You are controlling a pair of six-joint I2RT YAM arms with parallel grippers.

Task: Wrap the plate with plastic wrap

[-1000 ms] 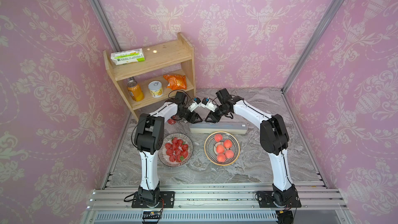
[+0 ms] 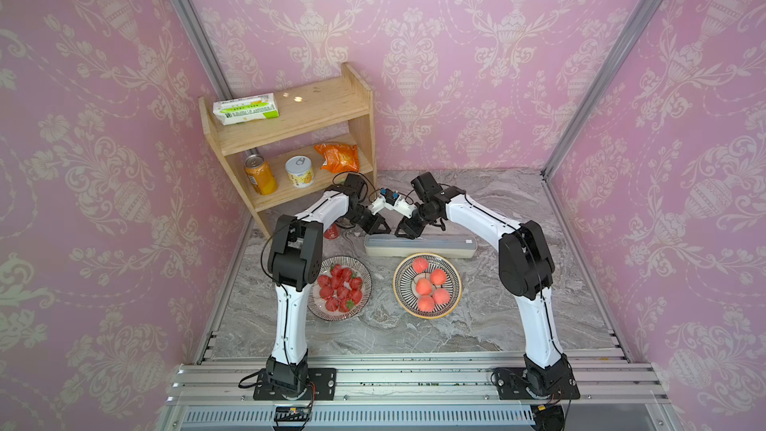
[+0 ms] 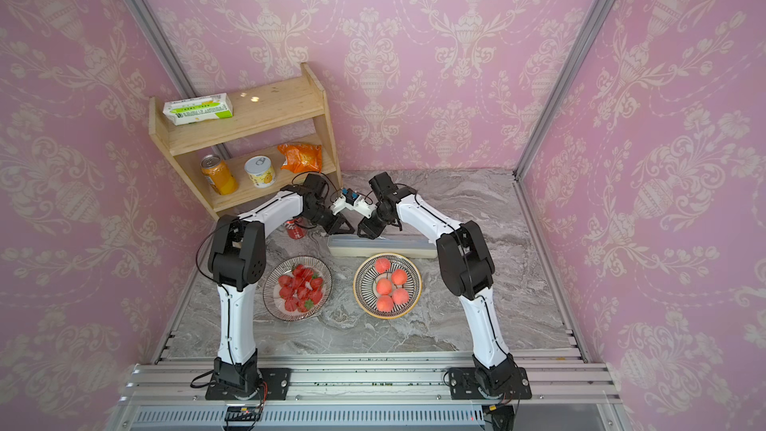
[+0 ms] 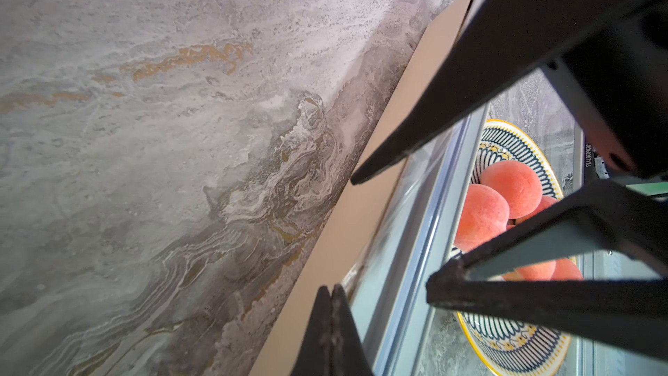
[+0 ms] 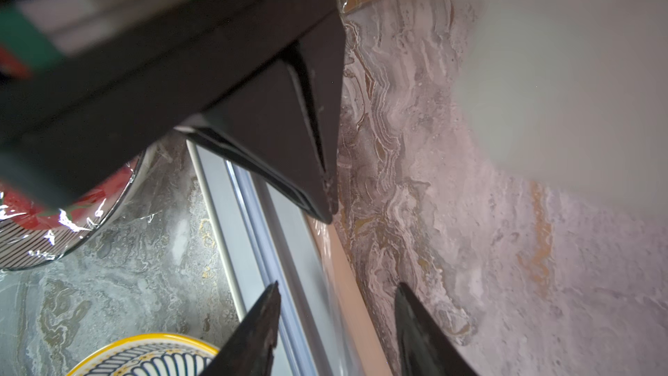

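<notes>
The long plastic wrap dispenser (image 2: 421,250) lies across the table behind the yellow-rimmed plate (image 2: 456,301), which bears several peaches (image 2: 423,288). Clear shiny film (image 5: 336,296) shows along the dispenser's back edge in the right wrist view; whether either gripper touches it, I cannot tell. My left gripper is shut over the dispenser, with nothing visible between its fingertips. Close to it, my right gripper stands open, its fingertips apart on either side of the back edge as seen from its wrist. No film shows over the peaches.
A film-covered plate of strawberries (image 2: 368,274) sits at front left, with a red can (image 2: 331,231) behind it. The wooden shelf (image 2: 299,119) holds a box (image 2: 245,108), cans and a snack bag (image 2: 336,157). Table space (image 2: 518,311) is free on the right.
Over the last second my left arm has shifted slightly right, closer to the right gripper. The right arm has barely moved. Dispenser and plates stay where they were.
</notes>
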